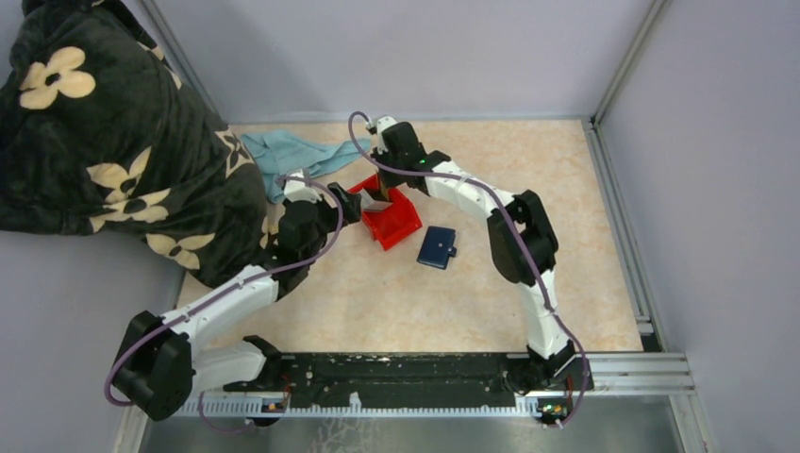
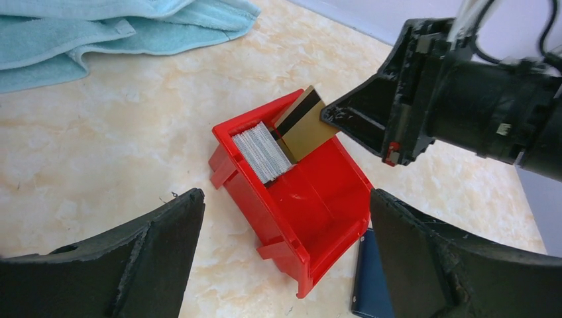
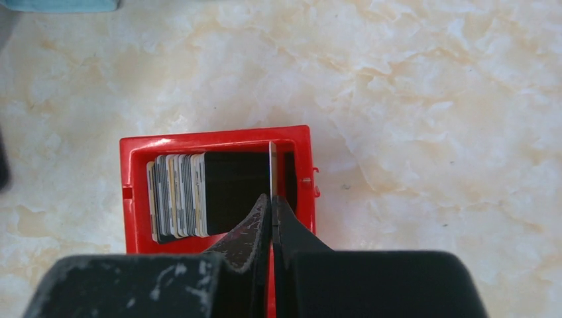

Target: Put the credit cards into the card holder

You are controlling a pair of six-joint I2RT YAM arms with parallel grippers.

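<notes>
A gold card [image 2: 310, 126] with a black stripe stands on edge at the far end of the red box [image 2: 262, 212]. My right gripper is shut on that card, which shows edge-on in the right wrist view. Inside the box a row of packed cards [image 3: 177, 195] leans to one side, with a black card face [image 3: 233, 189] at its end. The dark blue card holder [image 1: 437, 247] lies on the table to the right of the box. My left gripper is open and empty, with the box beyond its fingers.
A light blue towel [image 1: 297, 156] lies behind the box, and a dark flowered cloth [image 1: 141, 160] covers the left side. The front and right of the table [image 1: 575, 255] are bare.
</notes>
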